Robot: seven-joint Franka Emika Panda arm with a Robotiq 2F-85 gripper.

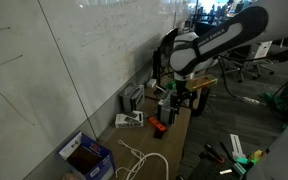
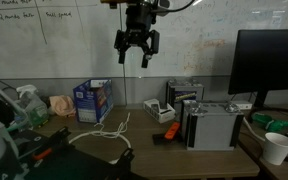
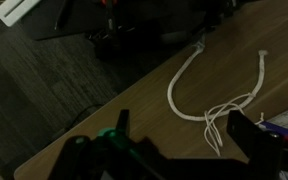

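Observation:
My gripper hangs open and empty, high above the table, its fingers pointing down. Below it a white rope lies in a loose curve on the wooden tabletop. From the wrist view the same rope shows past the fingers, with a thin tangled stretch near its middle. A blue box stands behind the rope to the left. To the right lies an orange and black tool, well below the gripper.
Two grey metal cases stand right of the tool, near a white cup and a dark monitor. A white device sits behind the tool. A spray bottle is at far left. The whiteboard bounds the back.

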